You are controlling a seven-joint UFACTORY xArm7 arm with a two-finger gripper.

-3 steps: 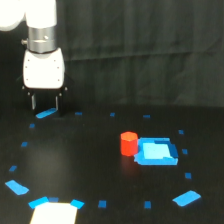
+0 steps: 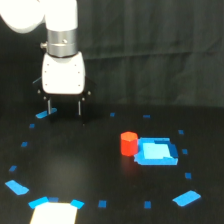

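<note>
A red hexagonal block (image 2: 129, 144) stands upright on the black table, right of the middle of the view. Just to its right is a small blue tray (image 2: 158, 163) with a pale inside; the block overlaps the tray's left edge in view, and I cannot tell whether they touch. Over the back left of the table hangs my gripper (image 2: 64, 108), its thin dark fingers (image 2: 48, 107) spread apart. Nothing shows between them. The block and tray lie well to its right and nearer the camera.
Blue tape pieces lie flat round the work area, among them a strip at the front right (image 2: 187, 198) and one at the left (image 2: 16, 187). A pale object (image 2: 53, 213) is cut off by the bottom edge. Clear table lies between gripper and block.
My gripper has moved to the right and slightly lower in the view. The red block and the blue tray have stayed where they were.
</note>
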